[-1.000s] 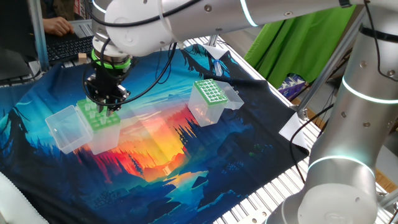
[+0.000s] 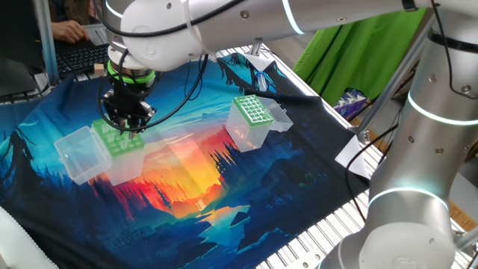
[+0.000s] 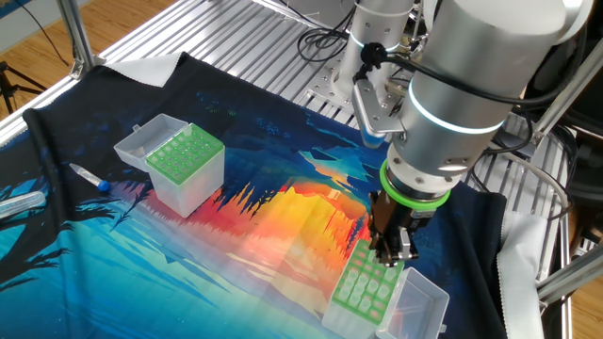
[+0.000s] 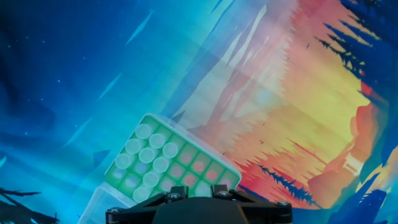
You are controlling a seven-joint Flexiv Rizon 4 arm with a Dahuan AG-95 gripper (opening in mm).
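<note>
My gripper [image 2: 133, 123] points down over the tube box [image 2: 125, 166] on the left in exterior view 1. The wrist view shows its two fingertips apart, with nothing clearly held between them. Below them is the green rack [image 4: 194, 157], with several pale round caps at one end and pinkish empty-looking holes at the other. The box's clear lid [image 3: 417, 303] hangs open to the side. A second clear box [image 3: 188, 191] with a green rack [image 3: 187, 153] stands apart, its lid open too. Whether the fingertips touch any tube is hidden.
A blue-capped pen or tube [image 3: 91, 177] and a clear object [image 3: 21, 204] lie on the patterned cloth [image 2: 179, 224]. Between the two boxes the cloth is clear. Dark cables [image 2: 196, 88] loop beside the wrist.
The arm has shifted slightly, with the gripper a little lower over the left box. Both boxes stay where they were.
</note>
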